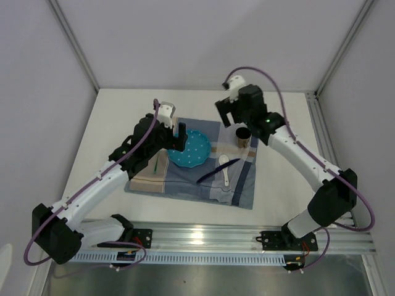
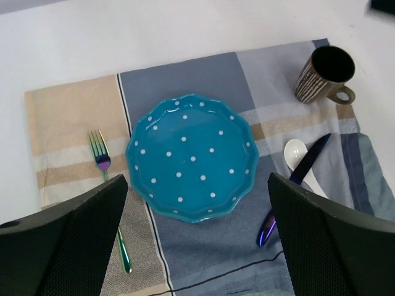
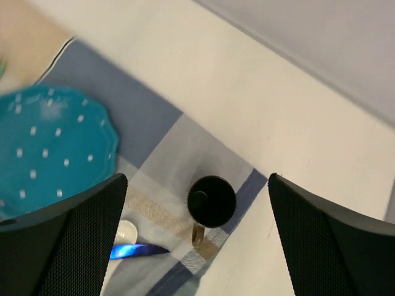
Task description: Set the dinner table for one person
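Observation:
On a plaid cloth lies a dotted teal plate (image 2: 192,157), with a rainbow fork (image 2: 102,157) to its left. To its right, a dark blue knife (image 2: 311,154) lies across a white spoon (image 2: 295,151). A dark mug (image 2: 311,83) stands at the cloth's upper right. My left gripper (image 1: 174,137) is open, raised over the plate's left side. My right gripper (image 1: 223,114) is open and raised above the cloth's upper right, near the mug; nothing shows between its fingers.
The white table (image 1: 123,105) is clear around the cloth (image 1: 148,182). Grey walls and metal rails edge the workspace.

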